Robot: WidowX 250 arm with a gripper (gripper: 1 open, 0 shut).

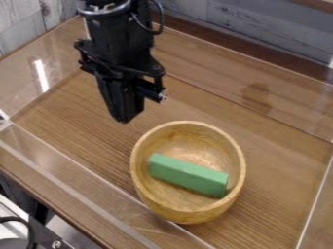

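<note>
My gripper [121,109] is a black arm end hanging over the wooden table in the upper left of the camera view; it looks shut, with nothing visible between its fingers. Below and right of it a round tan bowl [186,208] holds a green block [189,174], lying slanted inside.
The wooden table [260,107] is clear to the right and behind the bowl. A pale wall or edge runs along the top. A black cable [14,222] lies at the lower left corner.
</note>
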